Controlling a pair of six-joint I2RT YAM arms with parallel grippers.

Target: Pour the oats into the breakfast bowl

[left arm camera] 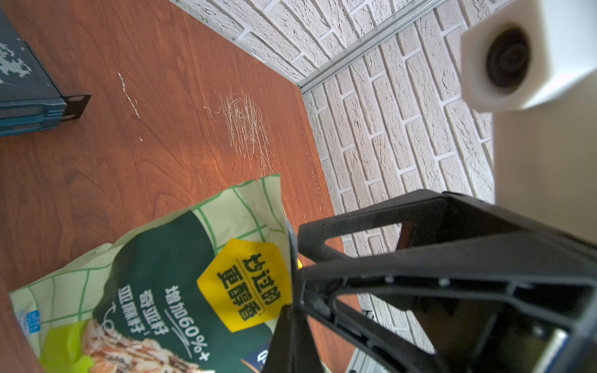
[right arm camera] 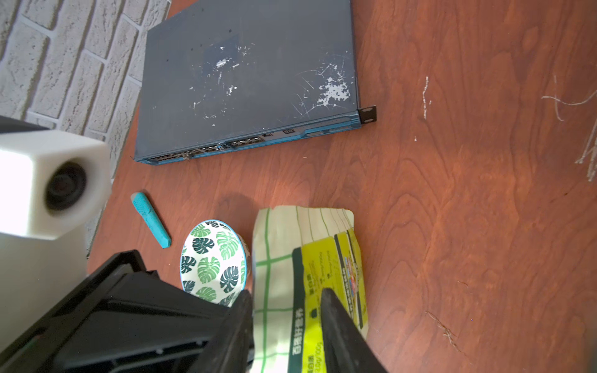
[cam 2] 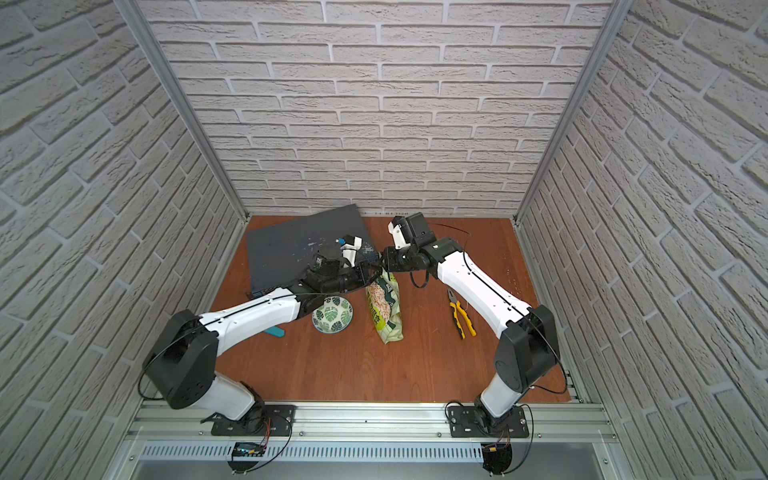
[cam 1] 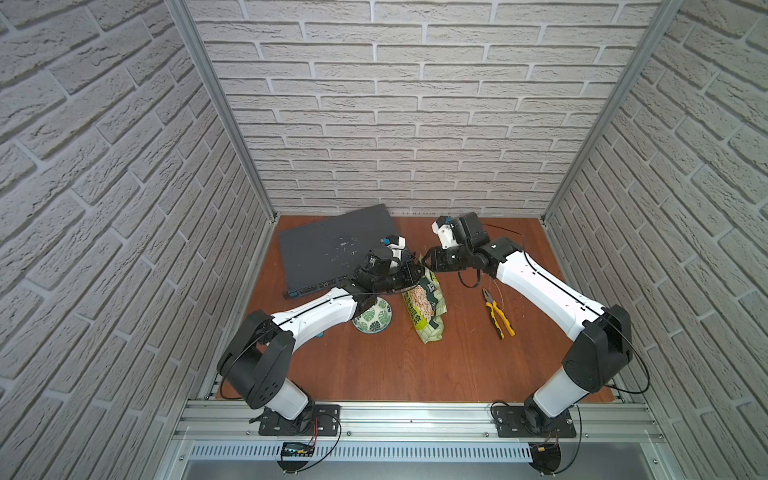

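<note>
The oats bag (cam 1: 424, 308), pale green with a yellow and dark label, hangs upright at the middle. My left gripper (cam 1: 412, 270) is shut at its top edge; whether film is between the fingertips is hard to see in the left wrist view. My right gripper (cam 2: 388, 260) is at the bag's top from the right, its fingers part open over the bag in the right wrist view. The breakfast bowl (right arm camera: 213, 261), white with green leaves, sits left of the bag, partly hidden by the gripper.
A dark flat network device (right arm camera: 245, 68) lies at the back left. A teal object (right arm camera: 151, 218) lies left of the bowl. Yellow-handled pliers (cam 1: 504, 320) lie at the right. The front of the wooden table is mostly clear.
</note>
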